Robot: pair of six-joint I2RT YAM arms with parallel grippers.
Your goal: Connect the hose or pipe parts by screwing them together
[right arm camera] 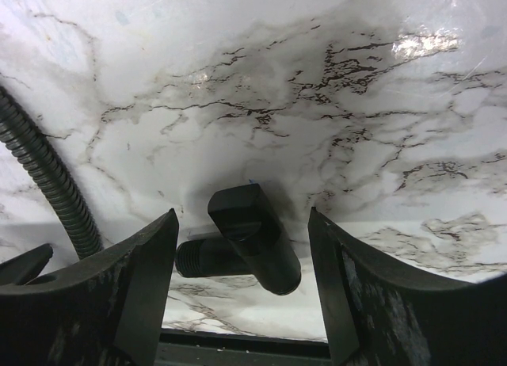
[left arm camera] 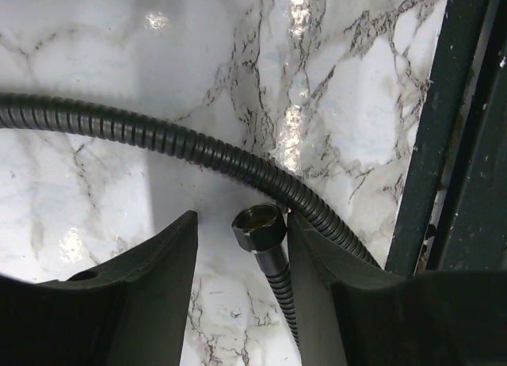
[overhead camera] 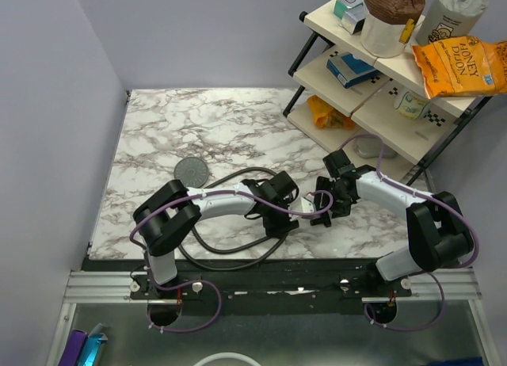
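Note:
The black ribbed hose (overhead camera: 226,267) lies looped on the marble top. In the left wrist view a metal hose end fitting (left arm camera: 259,227) sits between the fingertips of my left gripper, which is part open, its right finger at the fitting beside another stretch of hose (left arm camera: 119,128). In the right wrist view a black plastic fitting (right arm camera: 255,239) with a threaded end lies on the marble between the fingers of my open right gripper, with a piece of hose (right arm camera: 43,168) to its left.
A grey round disc (overhead camera: 191,171) lies at the left. A shelf rack (overhead camera: 360,140) with bags and boxes fills the back right. The rear left of the marble is clear. A dark edge (overhead camera: 222,279) runs along the front.

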